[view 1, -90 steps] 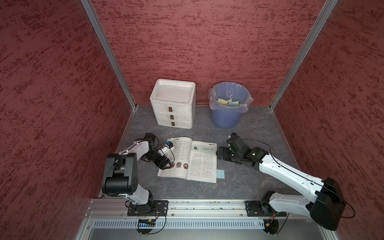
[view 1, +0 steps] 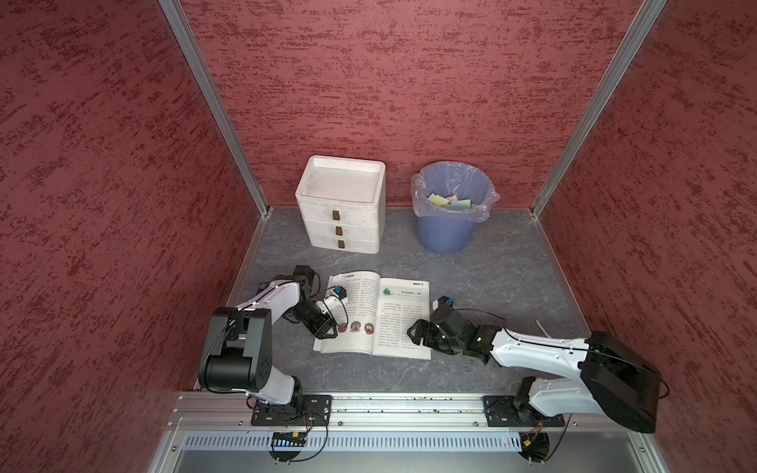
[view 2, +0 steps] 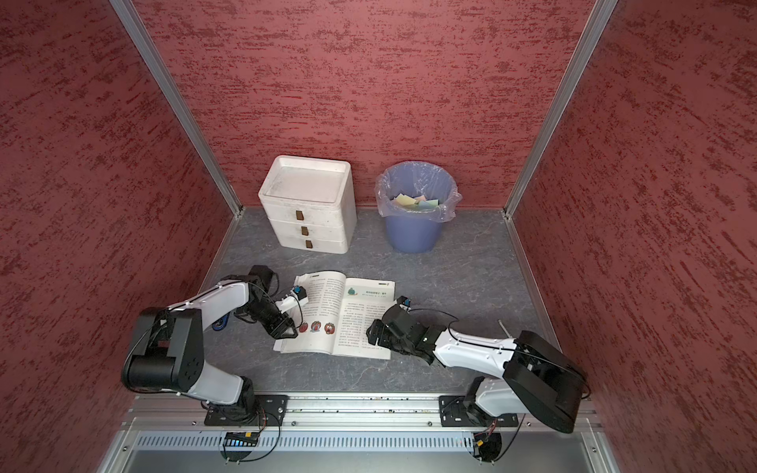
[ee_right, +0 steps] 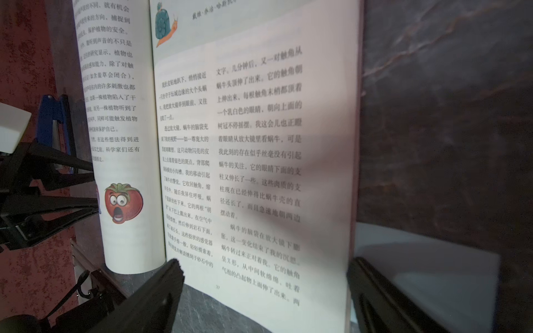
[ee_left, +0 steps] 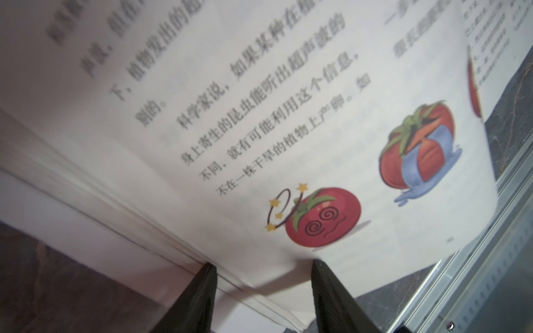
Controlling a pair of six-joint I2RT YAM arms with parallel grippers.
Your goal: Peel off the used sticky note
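An open book (view 1: 403, 315) lies flat in the middle of the table. A pale blue sticky note (ee_right: 427, 283) juts out from beneath its right edge; in the top views, my right arm hides most of it. My right gripper is open over the lower right page, one finger to the left over the page and the other at the page's right edge by the note. My left gripper is part open at the book's lower left corner, with page edges between its fingers; whether they touch the paper, I cannot tell.
Behind the book stand a white drawer unit (view 1: 378, 216) and a blue bin (view 1: 446, 235) lined with clear plastic, holding several paper notes (view 1: 439, 200). Bare table lies between them and the book. A metal rail (view 1: 394, 403) bounds the front.
My right gripper has come left and toward the front, onto the right page's edge, covering the blue note in the top left view. The left gripper has shifted slightly right and forward.
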